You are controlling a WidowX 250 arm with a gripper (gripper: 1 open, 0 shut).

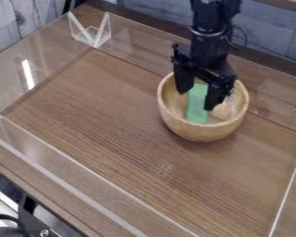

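My gripper [196,72] hangs over a round wooden bowl [178,118] at the upper right of the table, its fingers apart in an open stance near the bowl's back part. A green object [198,107] lies inside the bowl, just below the fingers. Whether the fingertips touch it I cannot tell.
The wooden table [101,157] is largely clear on the left and in front. A clear V-shaped acrylic stand [92,30] is at the back left. A dark cable or fitting [5,225] shows at the lower left corner.
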